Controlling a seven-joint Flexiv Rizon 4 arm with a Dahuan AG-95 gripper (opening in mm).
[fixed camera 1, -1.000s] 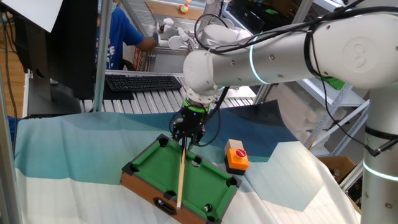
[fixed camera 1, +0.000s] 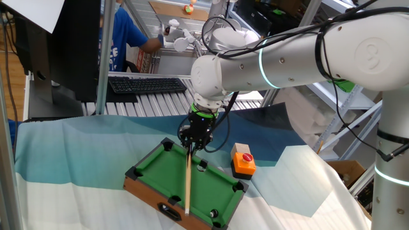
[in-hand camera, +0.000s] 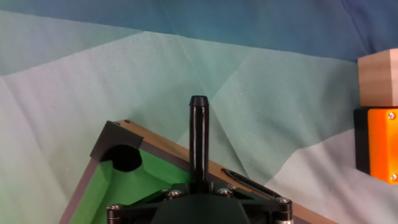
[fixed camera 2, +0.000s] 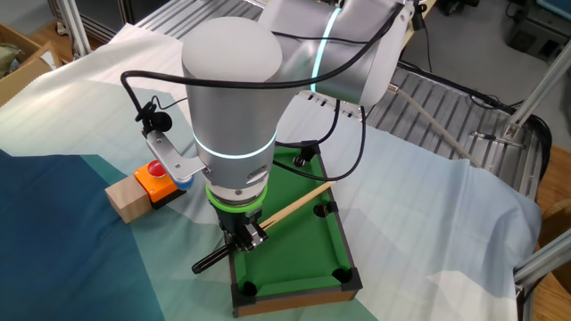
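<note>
A small pool table with a green bed and wooden sides lies on the cloth. Across it runs a cue, its pale wooden shaft reaching towards the near long side in exterior view 1. My gripper, above the table's edge, is shut on the cue near its black butt. In the wrist view that butt sticks out beyond the gripper. A dark ball with white sits near a corner pocket, and a whitish ball is close to the far side.
An orange box with a red button and a wooden block stand beside the table. A keyboard and a monitor are behind, where a person in blue sits. Cloth around the table is mostly clear.
The arm and gripper have shifted slightly right in exterior view 1. The cue's tip end has moved a little to the right with them; the pool table and balls look unmoved.
</note>
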